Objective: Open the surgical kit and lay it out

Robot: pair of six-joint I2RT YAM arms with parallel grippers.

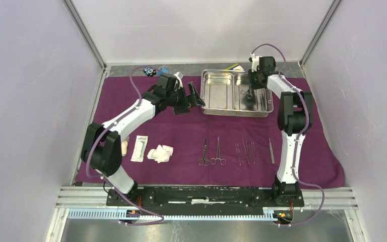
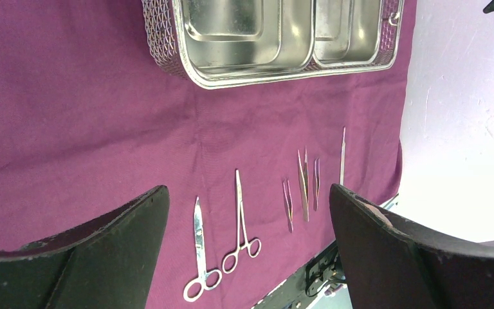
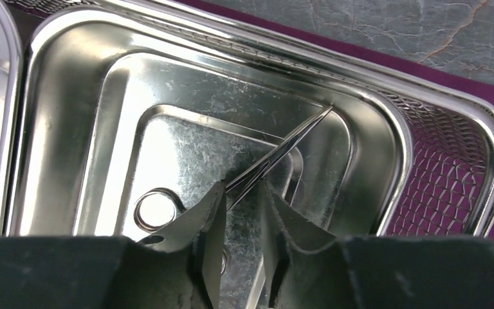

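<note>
My right gripper is down in the right compartment of the steel tray (image 3: 64,129), its fingertips close together at a slender pointed metal instrument (image 3: 283,145) lying diagonally; whether it grips it I cannot tell. A ringed instrument (image 3: 157,212) lies partly beneath it. My left gripper (image 1: 194,98) hangs open at the tray's left end, empty. On the purple cloth (image 1: 176,131) lie scissors (image 2: 199,251), a clamp (image 2: 241,244), several tweezers (image 2: 303,180) and a straight thin instrument (image 1: 271,151).
A white packet (image 1: 139,148) and gauze (image 1: 159,154) lie at the front left of the cloth. The tray's left compartment (image 1: 216,89) is empty. The middle of the cloth is clear. Walls stand on both sides and behind.
</note>
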